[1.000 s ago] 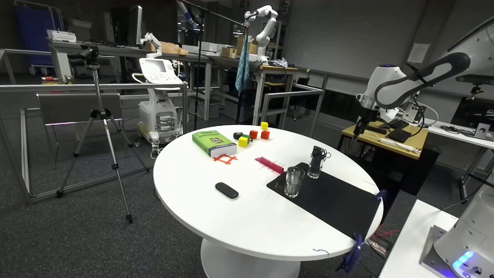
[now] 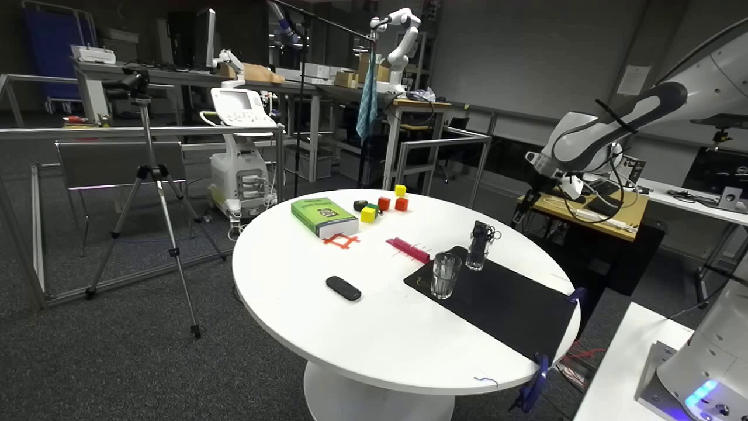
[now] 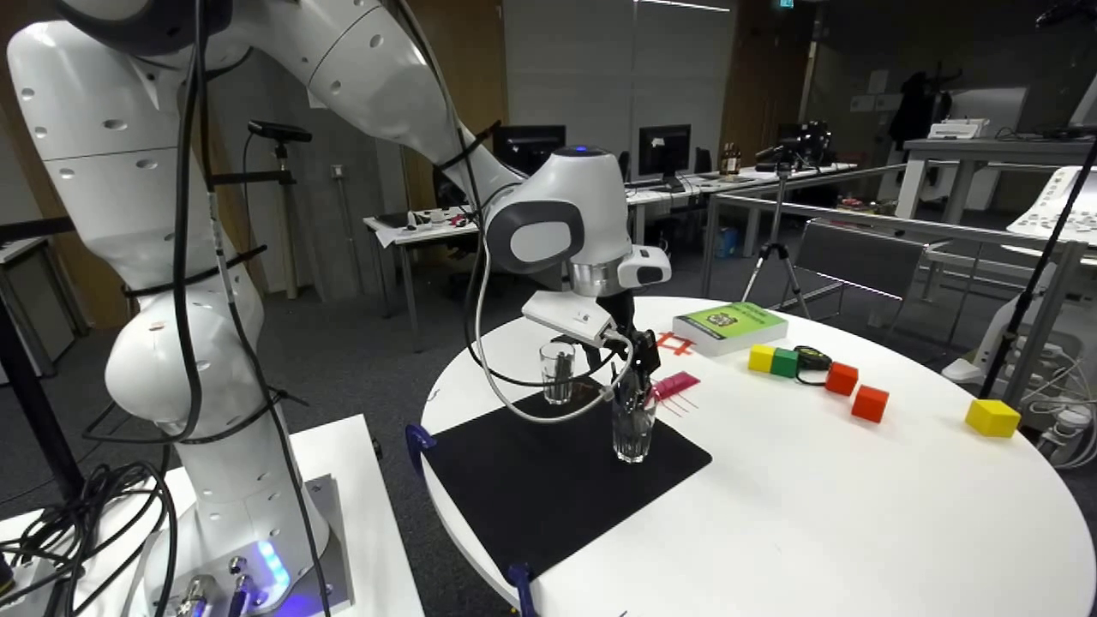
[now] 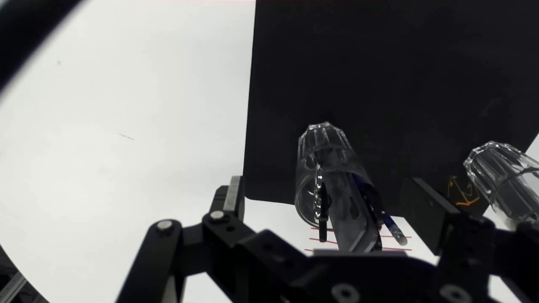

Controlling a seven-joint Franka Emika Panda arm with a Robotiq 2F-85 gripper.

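My gripper (image 2: 519, 213) is open above the right side of the round table, clear of the tabletop in exterior view 1. In the wrist view, its fingers (image 4: 233, 194) stand wide apart, and a clear glass (image 4: 323, 146) holding dark slim items and a flat grey piece shows between and beyond them. Nothing is gripped. That filled glass stands upright on the black mat (image 2: 515, 302). A second glass (image 2: 445, 276), apparently empty, stands close by on the mat. In exterior view 2 the gripper partly overlaps the filled glass (image 3: 632, 437).
A green book (image 2: 324, 217), a yellow block (image 2: 368, 215), a red block (image 2: 401, 204) and other small blocks lie toward the far side. A magenta piece (image 2: 408, 249) rests by the mat. One dark remote-like object (image 2: 343, 287) is nearer the front. Blue clamps (image 2: 536, 385) grip the table edge.
In exterior view 1 the arm has shifted left and a little lower, and the gripper now tilts more. The glasses and other table objects have not moved.
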